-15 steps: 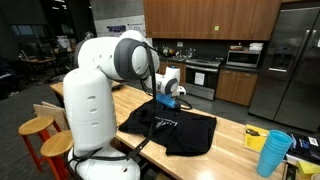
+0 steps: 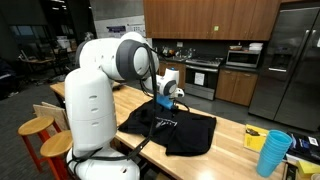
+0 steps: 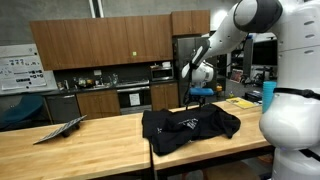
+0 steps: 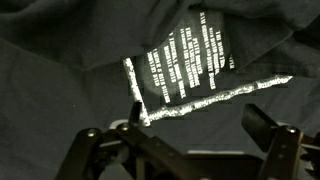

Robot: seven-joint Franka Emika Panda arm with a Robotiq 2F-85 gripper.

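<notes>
A black cloth (image 2: 192, 137), apparently a garment, lies spread and wrinkled on the wooden table, with irregular edges in exterior view 2. White printed text and a white border mark the cloth (image 4: 190, 65) in the wrist view, and a loose fold crosses above the print. Over the cloth, my gripper stands open, its two fingers far apart at the lower left and lower right. Nothing is held between them. How high the fingertips are above the fabric is hard to tell.
A stack of blue cups (image 2: 272, 153) stands at the table's right in exterior view 1, near a yellow item (image 2: 256, 138). Stools (image 2: 38, 126) stand beside the table. Bare tabletop (image 3: 75, 150) extends left of the cloth in exterior view 2. Kitchen cabinets line the background.
</notes>
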